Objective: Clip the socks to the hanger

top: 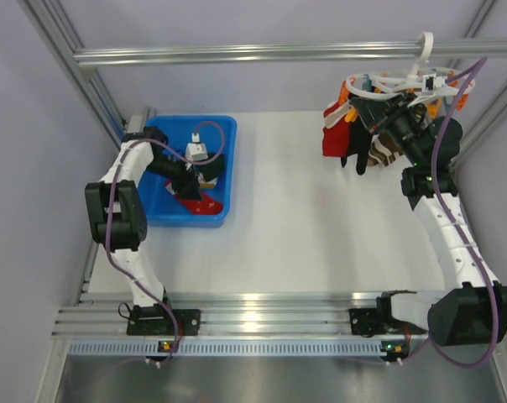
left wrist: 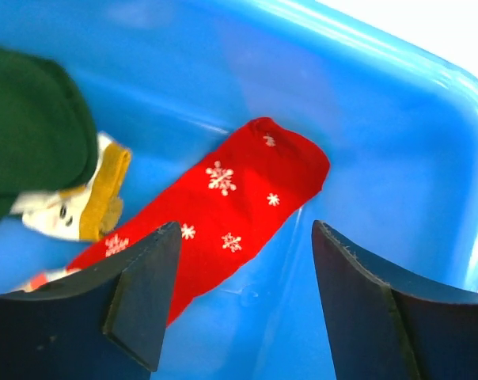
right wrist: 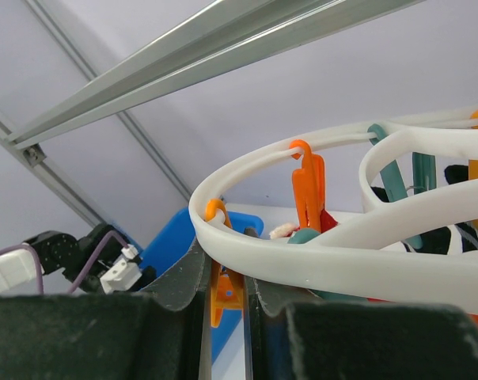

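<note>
The white round hanger (right wrist: 342, 267) hangs at top right, socks clipped round it, among them a red sock (top: 335, 140). My right gripper is shut on an orange clip at the hanger's rim. In the blue bin, my left gripper is part open over a red snowflake sock (left wrist: 247, 186), with nothing seen held. A dark green sock (left wrist: 29, 127) with a cream and yellow piece lies beside it in the left wrist view.
The blue bin (top: 226, 134) stands at the left of the white table. The middle of the table is clear. An aluminium rail (top: 245, 54) runs overhead.
</note>
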